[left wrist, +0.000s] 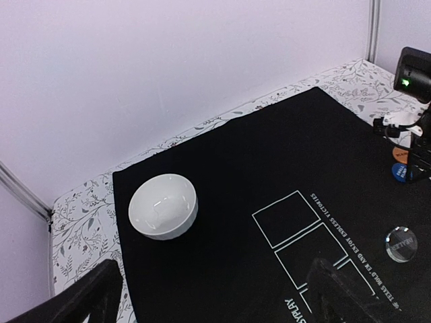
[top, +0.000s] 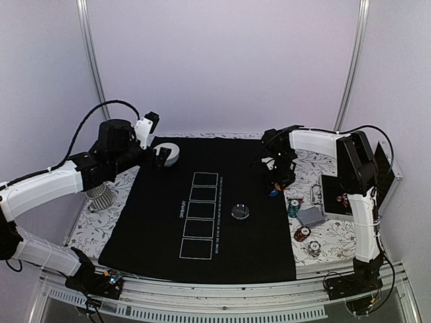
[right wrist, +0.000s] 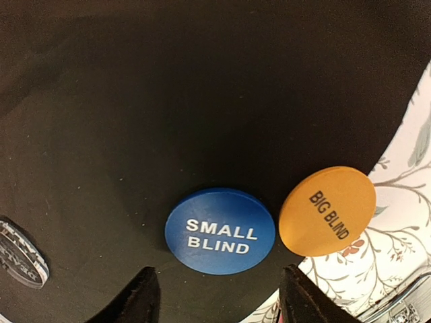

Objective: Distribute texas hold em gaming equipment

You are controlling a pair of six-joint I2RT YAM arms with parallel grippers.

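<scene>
A blue SMALL BLIND button [right wrist: 220,231] lies flat on the black mat, its right edge against or nearly against the orange BIG BLIND button [right wrist: 328,211], which lies by the mat's right edge. My right gripper is open over the blue button's near side, nothing between its fingers. From above, that gripper [top: 279,183] partly covers both buttons. The clear DEALER button [top: 240,211] rests right of the printed card boxes [top: 200,210]. My left gripper hangs open and empty above the mat's left side, near the white bowl [left wrist: 163,206].
Right of the mat are chip stacks [top: 302,233], a grey card deck [top: 310,217] and an open case [top: 335,196]. A striped cup [top: 101,197] lies on the left. Much of the mat's front is bare.
</scene>
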